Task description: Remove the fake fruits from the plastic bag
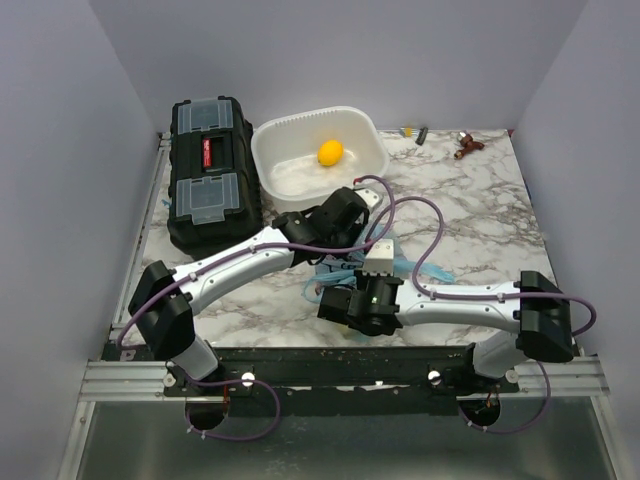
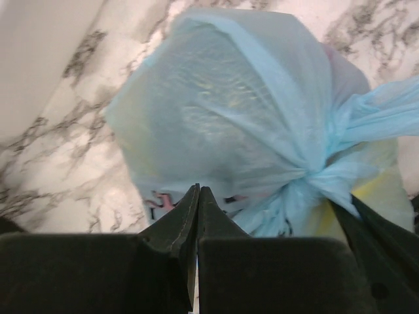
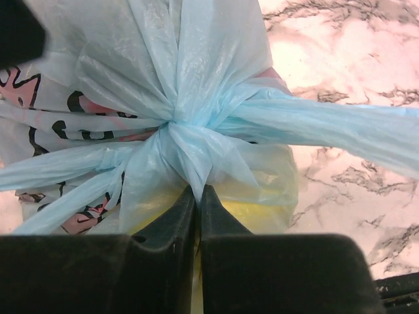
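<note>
A light blue plastic bag with printed black and pink marks lies knotted on the marble table, twisted strands spreading from the knot; something yellow shows through its lower part in the right wrist view. My left gripper is shut over the bag beside the knot, with nothing visible between its fingers. My right gripper is shut at the strand hanging below the knot [image 3: 190, 134]; whether it pinches any of the plastic is unclear. From the top, both arms hide much of the bag.
A white bin [image 1: 290, 165] at the back holds a yellow fruit [image 1: 330, 153]. A black toolbox [image 1: 215, 220] stands at the back left. Small tools lie at the back right, and marble table [image 1: 470, 220] is clear on the right.
</note>
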